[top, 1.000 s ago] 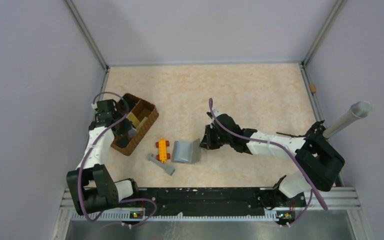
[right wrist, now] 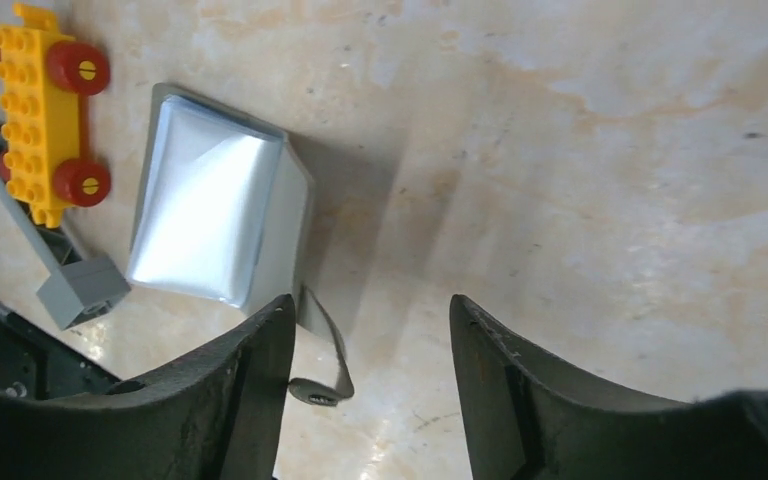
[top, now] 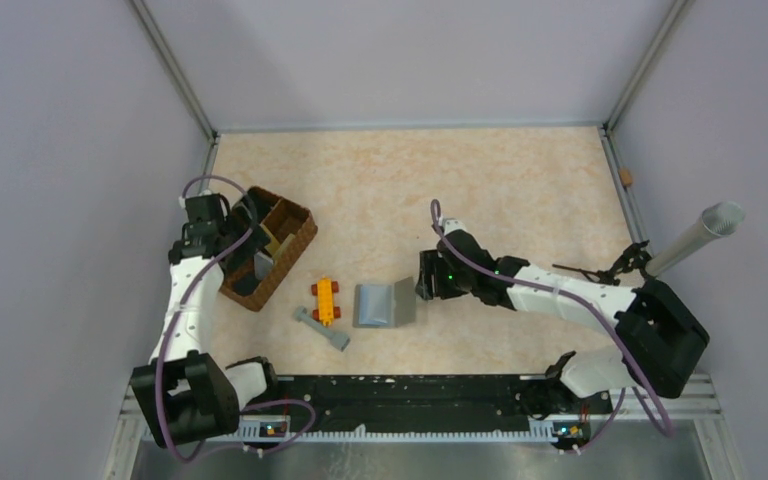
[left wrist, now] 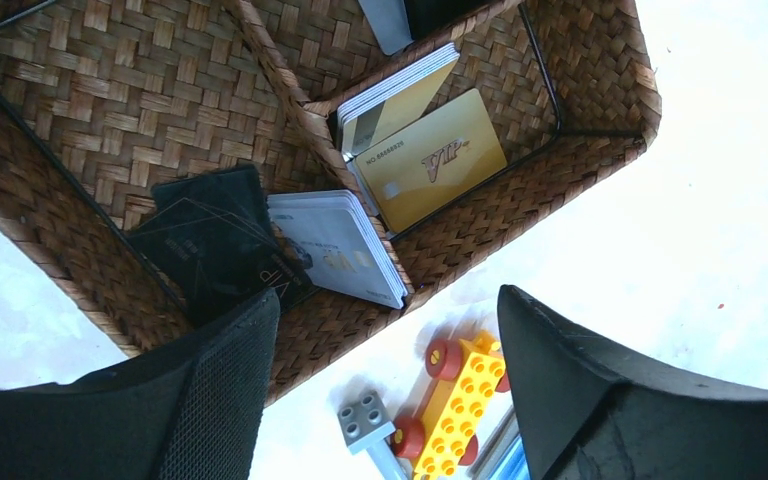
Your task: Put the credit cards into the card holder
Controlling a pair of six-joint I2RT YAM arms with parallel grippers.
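Observation:
A woven basket (top: 298, 240) at the far left holds black cards (left wrist: 200, 240), white cards (left wrist: 335, 250) and gold cards (left wrist: 430, 165) in compartments. My left gripper is above it, open, nothing between its fingertips. The card holder (right wrist: 205, 200), grey with a clear pocket, lies in the middle front; a flap or strap reaches from it beside one finger of my right gripper. That gripper stands open at the holder's right; whether the finger touches the flap is unclear.
A yellow toy car (top: 325, 300) and a grey toy piece (top: 325, 330) lie between basket and holder. The back and right of the table are clear.
My right gripper has moved right and opened wider; the holder has shifted slightly right with it. The left arm has moved slightly left.

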